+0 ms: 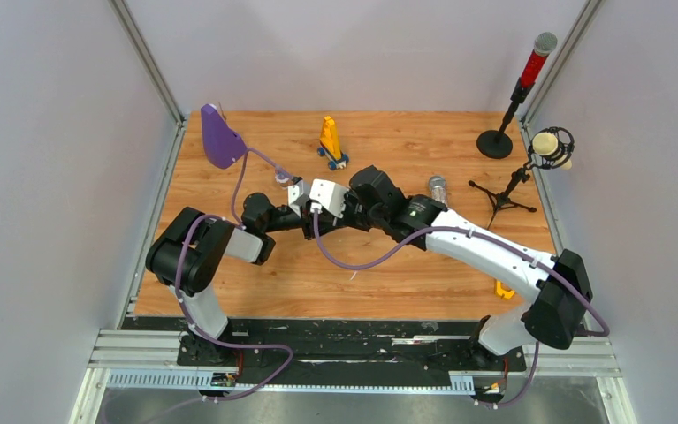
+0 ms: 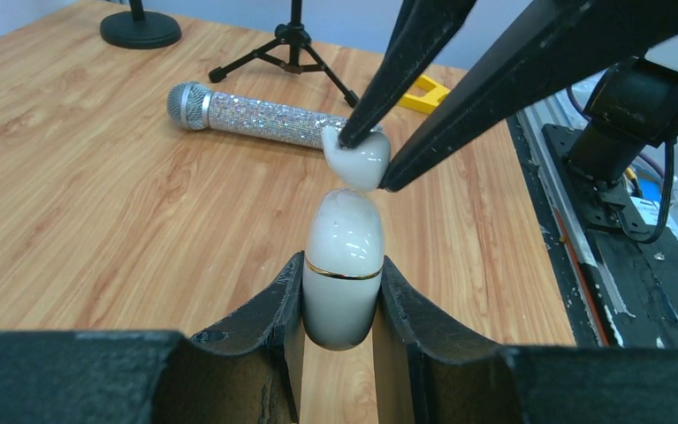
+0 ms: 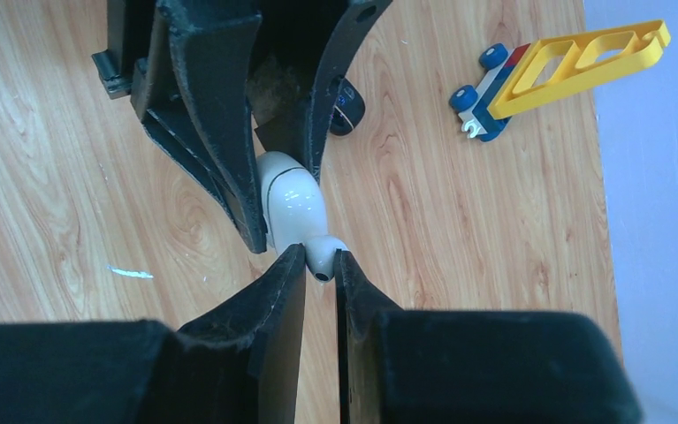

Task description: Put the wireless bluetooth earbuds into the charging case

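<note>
In the left wrist view, my left gripper is shut on the lower part of a glossy white egg-shaped case (image 2: 345, 234) with a thin gold seam. Just above its rounded top is a small white earbud (image 2: 359, 164), pinched between the dark fingers of my right gripper. The right wrist view shows my right gripper shut on the earbud (image 3: 323, 251), right at the end of the case (image 3: 297, 208). Whether bud and case touch, I cannot tell. From the top view, the grippers meet mid-table and hide both pieces.
A glittery silver microphone (image 1: 438, 187) lies right of the grippers. Behind them stands a yellow toy with blue wheels (image 1: 332, 143). Microphone stands (image 1: 494, 144) occupy the right side, a purple object (image 1: 220, 139) the back left. The front of the table has a small yellow object at the right, by my right arm.
</note>
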